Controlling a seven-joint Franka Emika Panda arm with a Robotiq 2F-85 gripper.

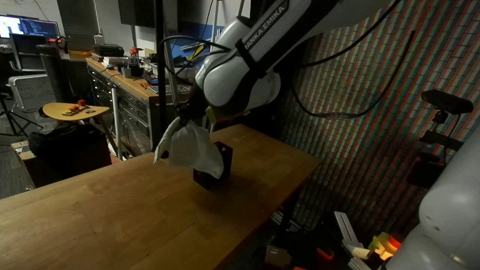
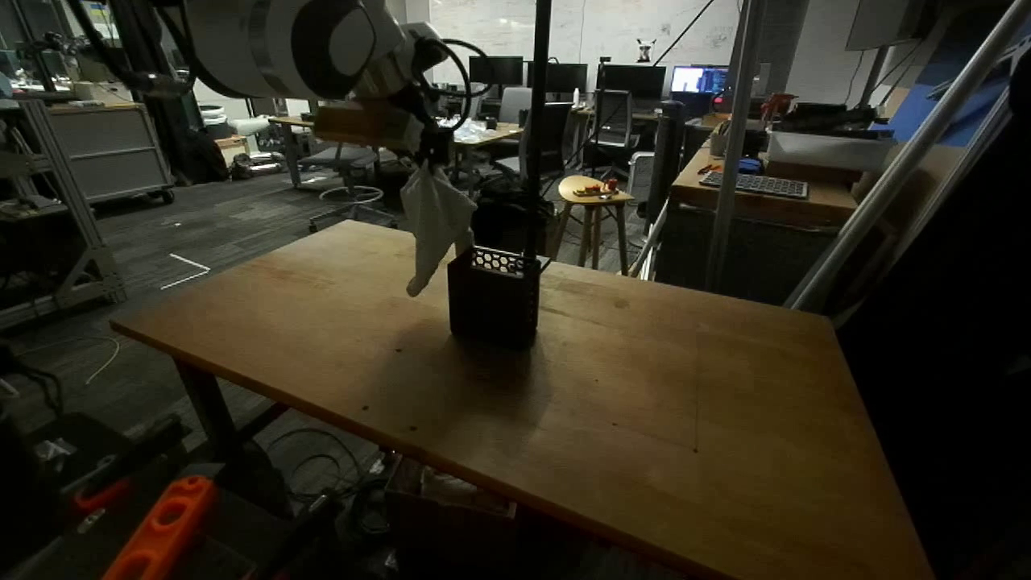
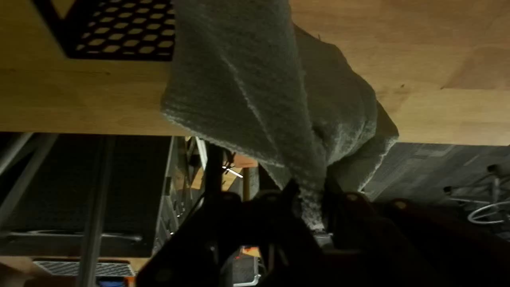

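Note:
A whitish cloth [image 1: 190, 147] hangs in loose folds from my gripper [image 1: 183, 117], which is shut on its upper part. In the wrist view the cloth [image 3: 258, 91] fans out from between the dark fingers and covers the middle of the picture. On the table stands a black box with honeycomb-perforated sides [image 2: 494, 298]. The cloth [image 2: 435, 227] hangs at the box's left in exterior view 2, its lower end beside the rim. From exterior view 1 it covers part of the box [image 1: 225, 158]; whether the two touch, I cannot tell.
The wooden table [image 2: 619, 406] is otherwise bare, with wide free room around the box. A dark vertical pole [image 2: 536, 126] rises behind the box in exterior view 2. Beyond the table is a workbench [image 1: 130, 85] with clutter.

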